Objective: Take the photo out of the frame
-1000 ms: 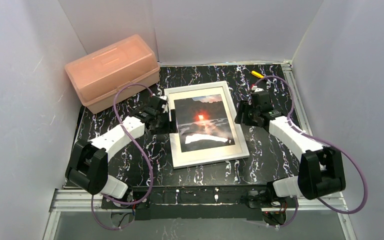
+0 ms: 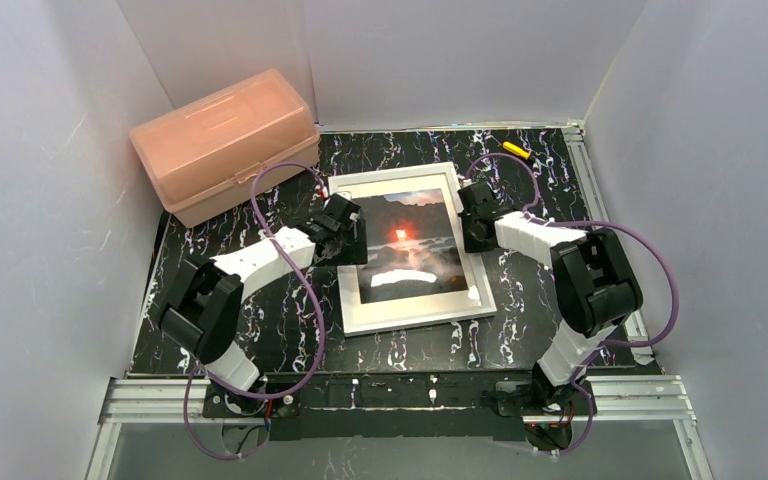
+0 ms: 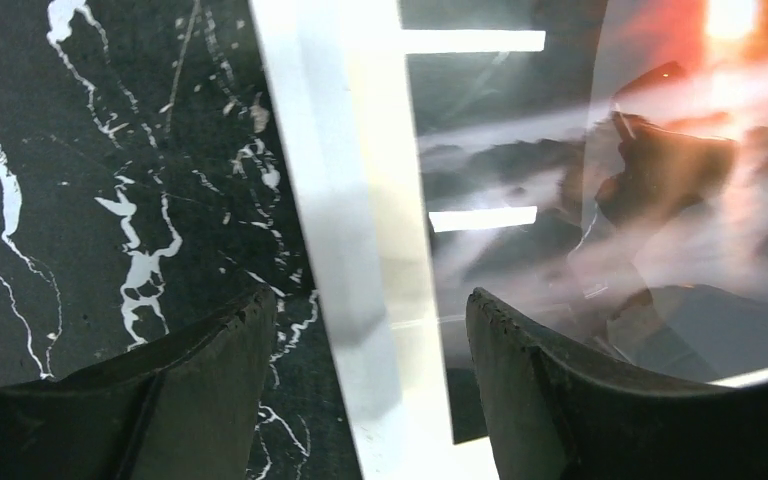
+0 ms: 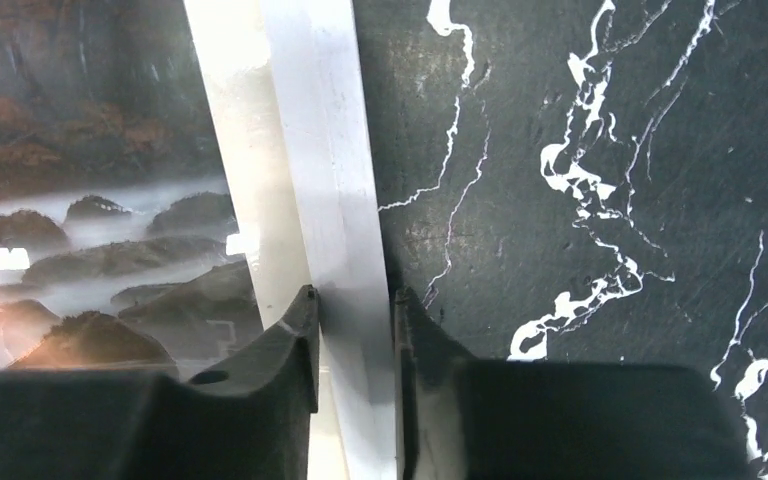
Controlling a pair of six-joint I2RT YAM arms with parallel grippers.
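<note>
A white picture frame (image 2: 417, 320) with a cream mat lies flat in the middle of the dark table. Inside shows the sunset seascape photo (image 2: 385, 265), under a glossy, reflective front. My left gripper stands open over the frame's left side, one finger outside the edge and one over the photo. On the right side, the fingertips of my right gripper straddle the white rail (image 4: 335, 180). Hardly any gap shows beside the rail there, and whether both fingers press on it is unclear. The frame's back is hidden.
A pink lidded box (image 2: 225, 140) fills the back left corner, close to the frame. Near the back right edge lies a small yellow object (image 2: 516, 150). Bare table shows in front of the frame and to its right.
Both grippers have moved inward: the right one leftward onto the frame's right rail, the left one slightly rightward over its left rail. The frame has barely moved, if at all.
</note>
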